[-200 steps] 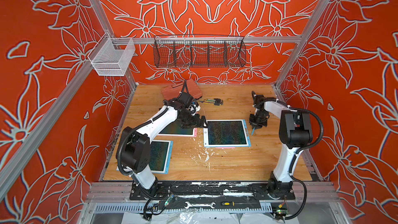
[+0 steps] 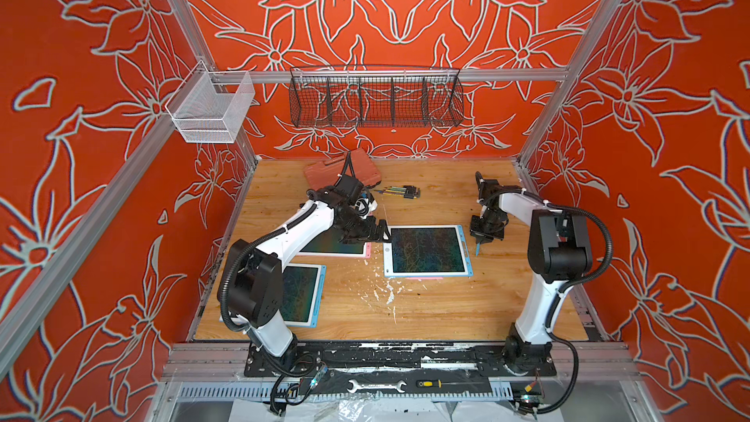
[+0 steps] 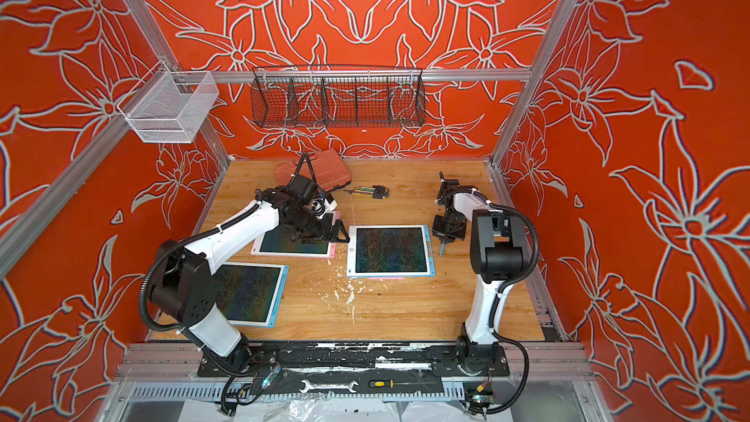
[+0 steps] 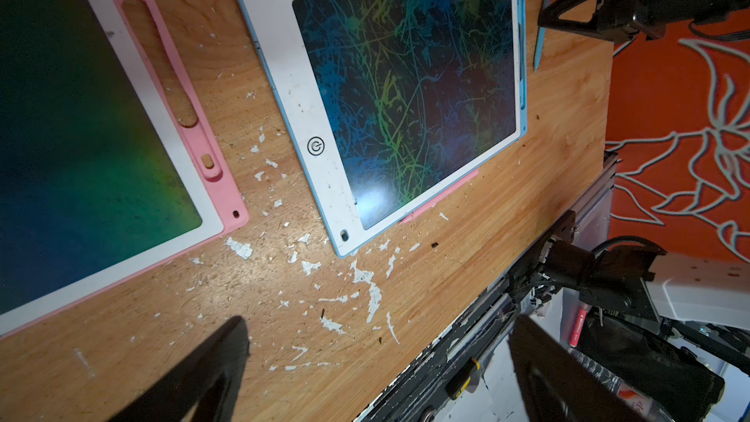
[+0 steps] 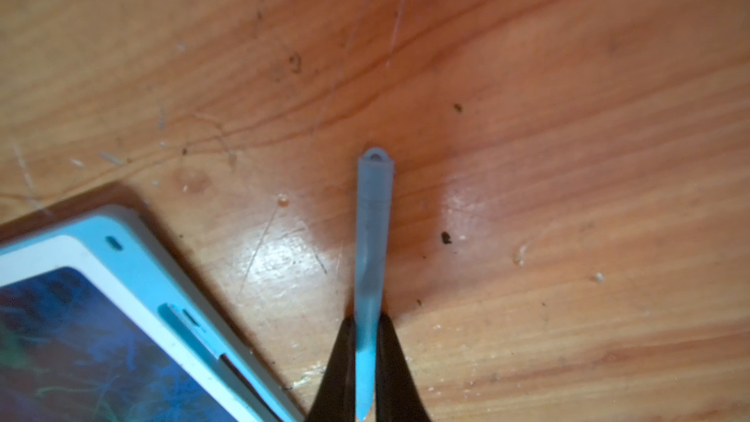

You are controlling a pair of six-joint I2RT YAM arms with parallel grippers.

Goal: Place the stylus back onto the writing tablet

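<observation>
The writing tablet [image 4: 406,86] with blue trim lies mid-table, its empty slot [image 5: 215,351] along the right edge. A light blue stylus [image 5: 373,219] lies right of it, with my right gripper shut around its lower part; the top views show the gripper [image 2: 483,236] low over the table there. My left gripper hangs above the table left of that tablet, open, nothing between its fingers.
A pink-trimmed tablet [image 4: 93,187] and another blue-trimmed tablet [image 3: 250,293] lie to the left. A red case [image 2: 328,168] and tools [image 2: 402,191] sit at the back. The front middle is clear apart from paint flecks.
The right arm has shifted very slightly to the right in the top left view; the left arm has not moved.
</observation>
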